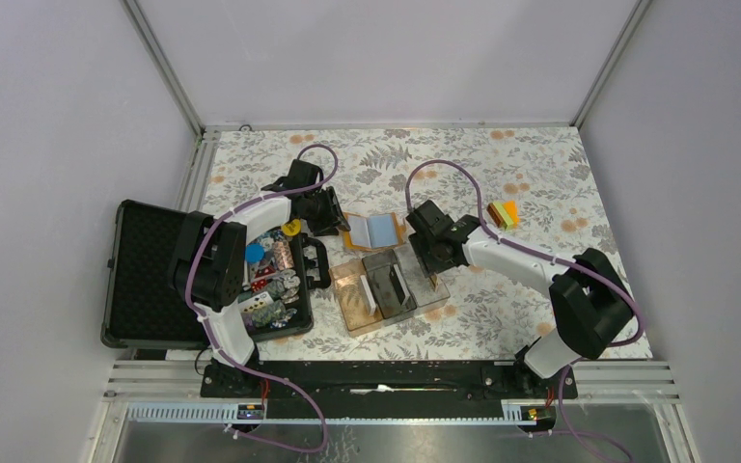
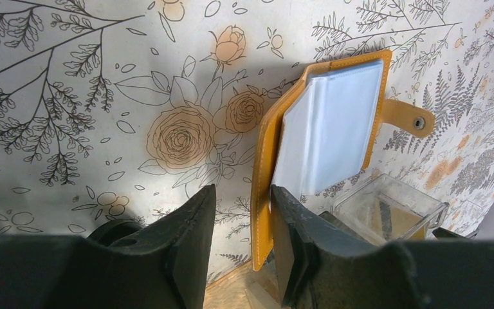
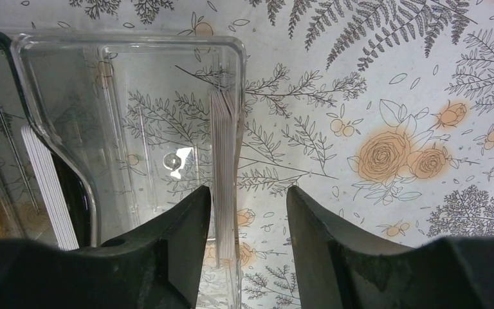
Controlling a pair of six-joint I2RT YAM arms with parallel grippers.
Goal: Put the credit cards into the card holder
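Observation:
The card holder [image 2: 341, 119] lies spread on the cloth, orange leather outside with pale clear sleeves inside and a snap tab. My left gripper is open at its left cover; that raised cover edge stands between the fingers, close to the right one, with a gap to the left. A stack of cards [image 3: 224, 161] stands on edge against the right wall of the clear box. Over it hovers my right gripper, open, its left finger left of the stack and its right finger beyond the box wall. Contact with the cards cannot be told.
Two more bins, an amber one [image 1: 347, 282] and a dark one [image 1: 383, 271], adjoin the clear box and hold more cards. An open black case [image 1: 154, 280] full of small items lies at the left. A colourful block [image 1: 504, 214] sits at the right; the back cloth is free.

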